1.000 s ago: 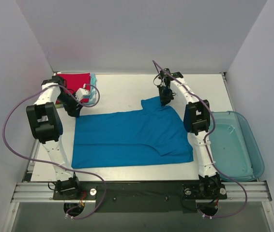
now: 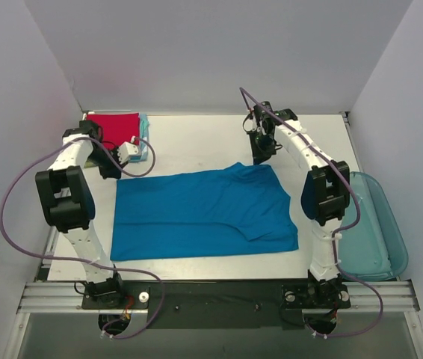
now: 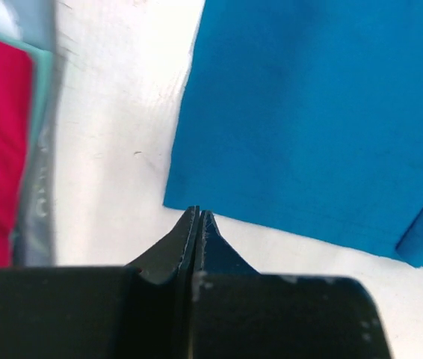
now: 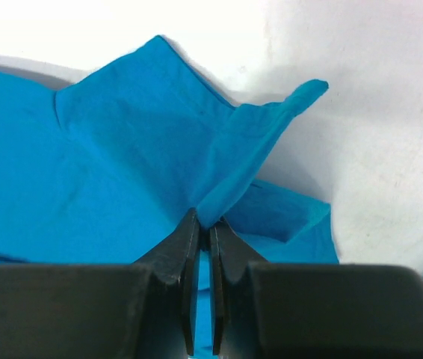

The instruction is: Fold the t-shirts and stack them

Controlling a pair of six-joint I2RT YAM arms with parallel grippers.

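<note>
A blue t-shirt (image 2: 181, 213) lies spread over the table. My left gripper (image 2: 110, 170) is at its upper left corner; in the left wrist view the left gripper is shut, with no cloth visible between its fingertips, beside that corner. My right gripper (image 2: 260, 157) is at the shirt's upper right; in the right wrist view the right gripper is shut on a raised fold of the blue t-shirt (image 4: 137, 134). A red folded shirt (image 2: 110, 127) lies on a pile at the back left.
A teal plastic bin (image 2: 365, 224) stands along the right edge. Bare white table (image 2: 189, 138) shows behind the blue shirt and along its front.
My right gripper has moved right and toward the front, drawing the shirt's upper right part with it. The left gripper has shifted only slightly.
</note>
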